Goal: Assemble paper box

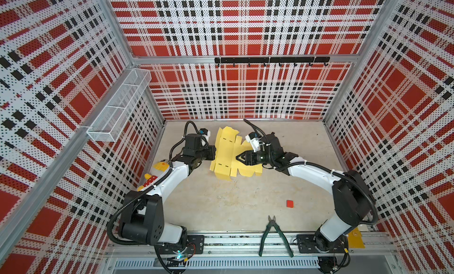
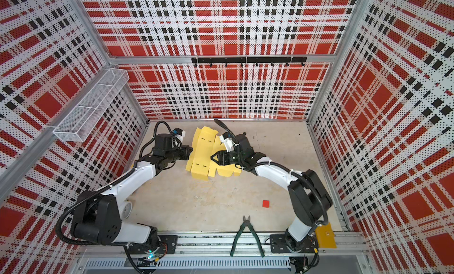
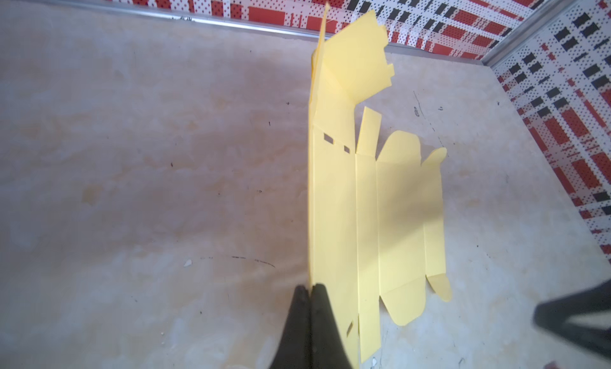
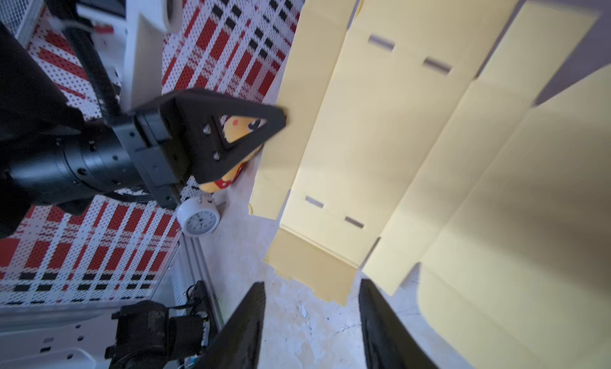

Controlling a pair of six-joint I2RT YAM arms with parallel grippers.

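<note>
The yellow paper box (image 1: 225, 151) is a mostly unfolded sheet near the middle of the table, slightly turned, with slots along its main panel. In the left wrist view the flat sheet (image 3: 335, 216) runs away from my left gripper, seen edge-on at its left side, with its far end flap raised. That gripper is shut, and the sheet's left edge runs into its fingertips. My right gripper stands open over the sheet's right part, nothing between its fingers. In the top left view it covers some of the side flaps.
Pliers (image 1: 274, 233) lie at the front edge, with a small red square (image 1: 290, 203) behind them. A yellow and red toy (image 1: 158, 170) is at left, beside the left arm. The table's back right is clear.
</note>
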